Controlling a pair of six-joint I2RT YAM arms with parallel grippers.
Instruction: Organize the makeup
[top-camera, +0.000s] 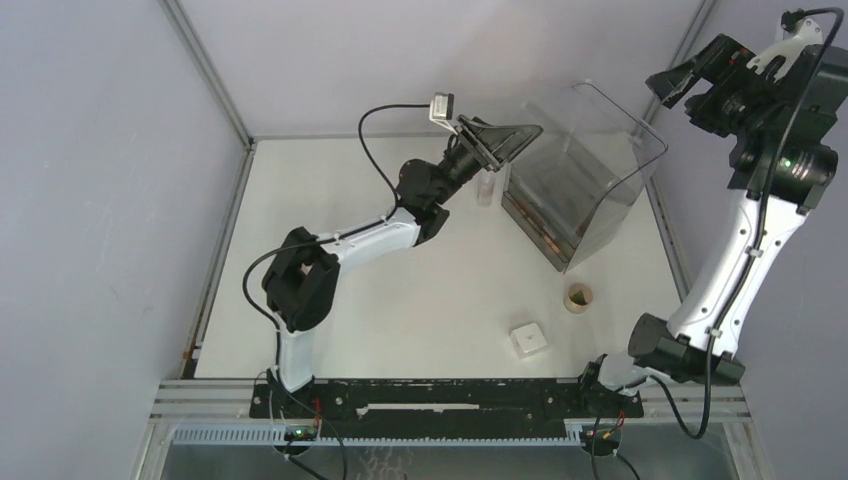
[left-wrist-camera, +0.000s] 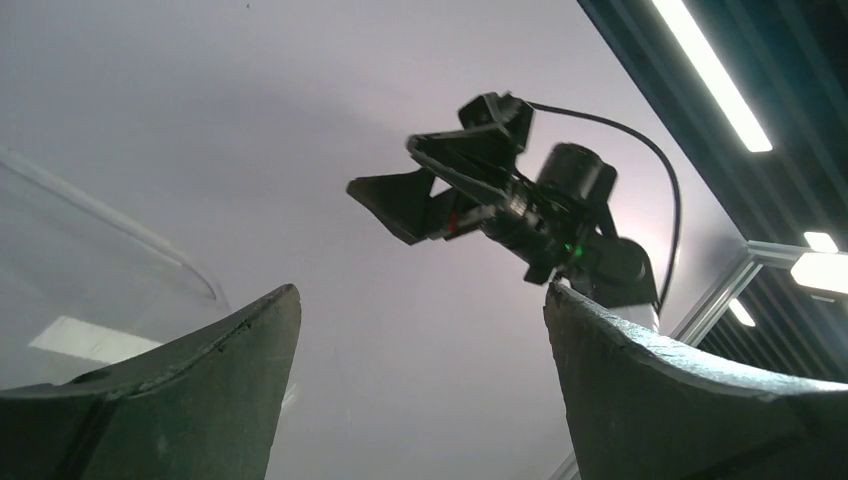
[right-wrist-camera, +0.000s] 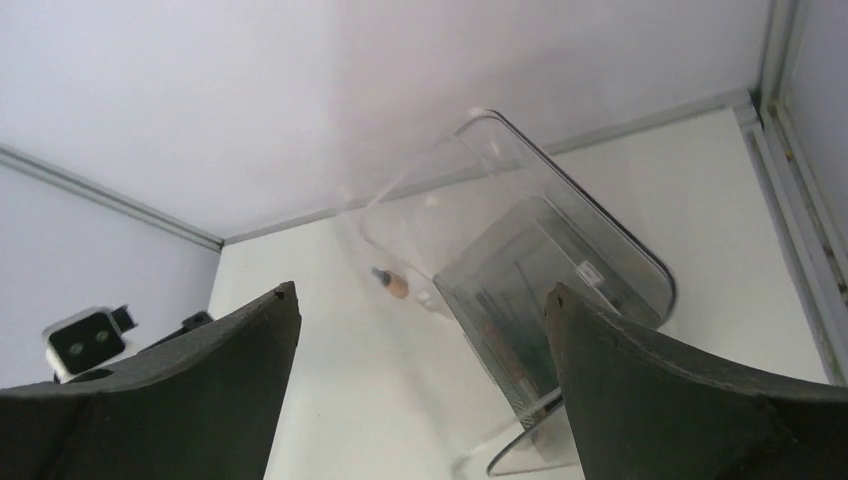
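A clear acrylic organizer (top-camera: 610, 215) with its transparent cover raised stands at the table's back right, dark shelves and slim items inside. My left gripper (top-camera: 515, 150) is raised at its left side, open, with nothing between the fingers in the left wrist view. My right gripper (top-camera: 670, 90) hangs high beyond the cover's right edge; in the right wrist view it is open and empty, with the organizer below. A small bottle (top-camera: 486, 190) stands left of the organizer, and a small orange-brown item (right-wrist-camera: 395, 284) shows there in the right wrist view.
A small round cup (top-camera: 578, 297) sits in front of the organizer, and a white square block (top-camera: 528, 339) nearer the front edge. The table's left part (top-camera: 290, 180) is mostly clear apart from my left arm. Walls enclose the back and sides.
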